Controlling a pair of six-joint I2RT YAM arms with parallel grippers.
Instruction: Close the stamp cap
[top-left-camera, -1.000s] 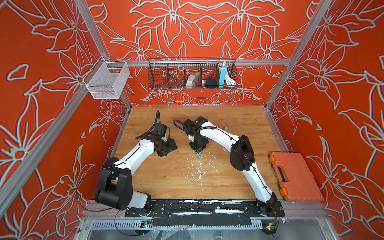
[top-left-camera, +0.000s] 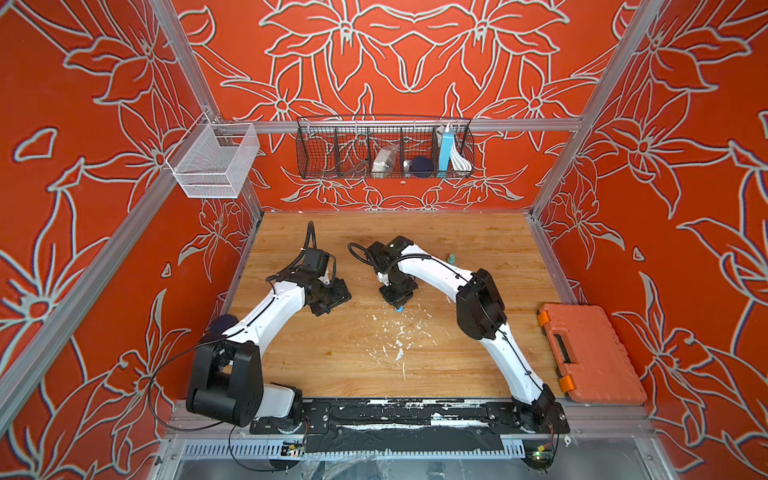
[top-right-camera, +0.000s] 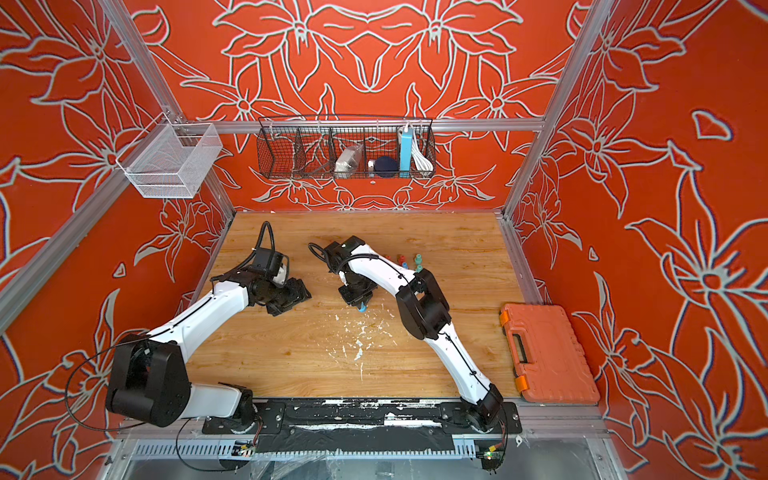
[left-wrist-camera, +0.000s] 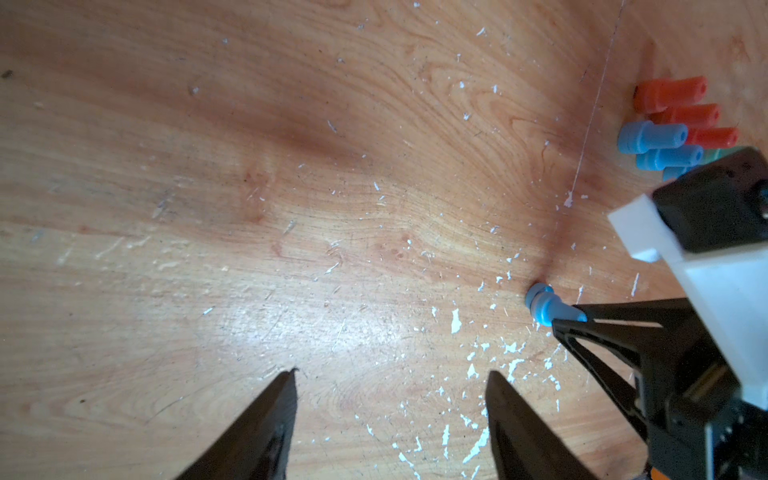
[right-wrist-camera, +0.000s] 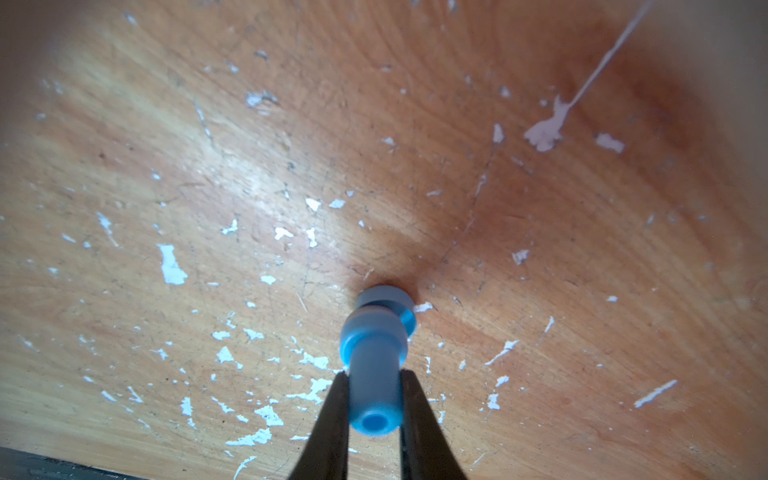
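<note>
My right gripper is shut on the narrow handle of a small blue stamp (right-wrist-camera: 374, 352). Its wide end points down at the table, where a short blue cap (right-wrist-camera: 388, 295) shows just beyond it. Whether stamp and cap are joined or only overlap in this view, I cannot tell. The left wrist view has the same blue stamp (left-wrist-camera: 560, 309) at the right, at the tips of the right gripper's dark fingers (left-wrist-camera: 596, 352). My left gripper stands apart to the left, its fingers open over bare wood.
Several red, blue and green stamps (left-wrist-camera: 672, 120) stand farther back on the table. An orange case (top-left-camera: 593, 352) lies at the right edge. White flecks (top-left-camera: 400, 332) mark the wood in front of the right gripper. Open table lies between the two grippers.
The left arm has drawn back slightly to the left over the last second. The right gripper has stayed nearly in place with the blue stamp.
</note>
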